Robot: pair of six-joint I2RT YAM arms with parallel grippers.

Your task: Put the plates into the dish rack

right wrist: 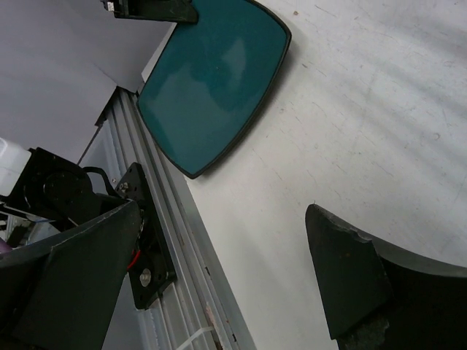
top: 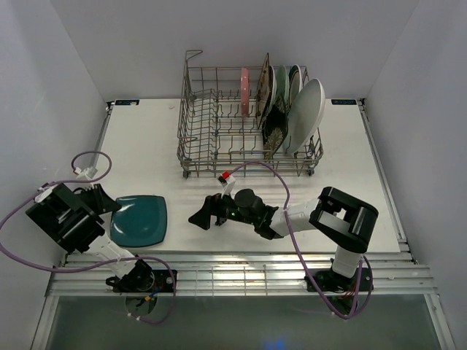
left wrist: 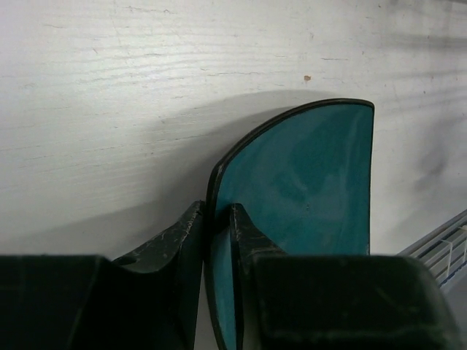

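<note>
A dark teal square plate [top: 140,220] lies at the left front of the white surface; in the right wrist view the plate [right wrist: 214,84] fills the upper left. My left gripper [top: 112,205] is at its left edge, fingertips [left wrist: 191,222] astride the dark rim in the left wrist view; whether they grip it is unclear. My right gripper [top: 206,217] stands open above the surface right of the plate, nothing between its fingers. The wire dish rack [top: 187,157] at the back holds several upright plates [top: 306,117] on its right side and a pink item [top: 245,91].
Bare white surface [top: 141,146] lies left of the rack and right of it. Metal rails [top: 241,281] run along the front edge, and grey walls enclose both sides and the back.
</note>
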